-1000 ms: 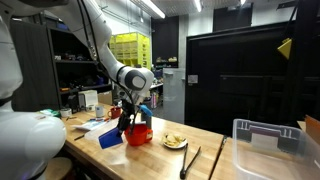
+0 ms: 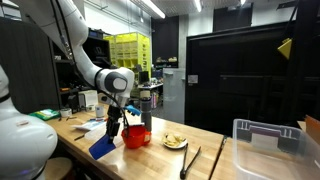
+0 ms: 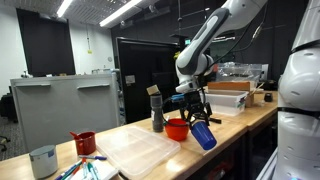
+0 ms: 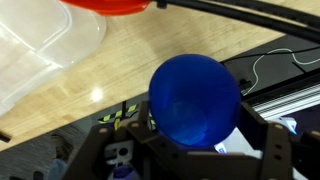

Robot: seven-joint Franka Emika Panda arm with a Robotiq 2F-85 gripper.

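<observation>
A blue cup (image 2: pixel 103 147) hangs tilted near the table's front edge, left of a red pot (image 2: pixel 134 138). My gripper (image 2: pixel 116 130) is shut on the cup. In the second exterior view, the cup (image 3: pixel 203 135) slants beneath the gripper (image 3: pixel 196 117), with the red pot (image 3: pixel 177 130) behind it to the left. From the wrist, the blue cup (image 4: pixel 194 95) fills the space between the fingers, over the table edge. Only a red strip of the pot (image 4: pixel 112 4) shows at the top.
A large clear bin (image 2: pixel 270 143) stands at the table's right. A plate of food (image 2: pixel 173 139) and a dark long-handled tool (image 2: pixel 190 160) lie right of the pot. The translucent tray (image 3: pixel 135 148) lies flat beside it; a grey pot (image 3: pixel 43 159) is farther along.
My gripper and the blue cup have moved a little down and left, away from the red pot. The cup's tilt has shifted slightly. The pot appears unmoved.
</observation>
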